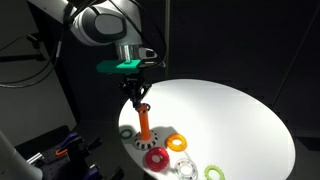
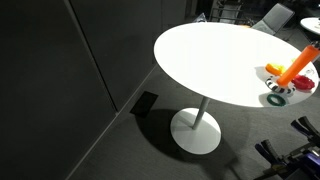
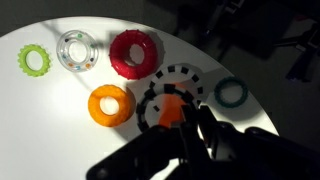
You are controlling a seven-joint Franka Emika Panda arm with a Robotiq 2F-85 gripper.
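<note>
An orange post (image 1: 144, 124) stands upright on the white round table (image 1: 222, 110). Round its foot lies a black-and-white ring (image 1: 147, 141). Directly above the post is my gripper (image 1: 138, 103), pointing down. It is shut on a dark patterned ring (image 3: 146, 106), which in the wrist view loops round the orange top of the post. Whether this ring touches the post is hard to tell. The fingertips (image 3: 203, 114) grip the ring's edge nearest them, at its right side in the wrist view. In exterior view 2 the post (image 2: 298, 65) shows at the right edge.
Loose on the table lie a red ring (image 3: 133, 54), an orange ring (image 3: 108, 105), a clear ring (image 3: 77, 50), a green ring (image 3: 34, 60) and a dark teal ring (image 3: 231, 92). The teal one is close to the table edge. The far side of the table is clear.
</note>
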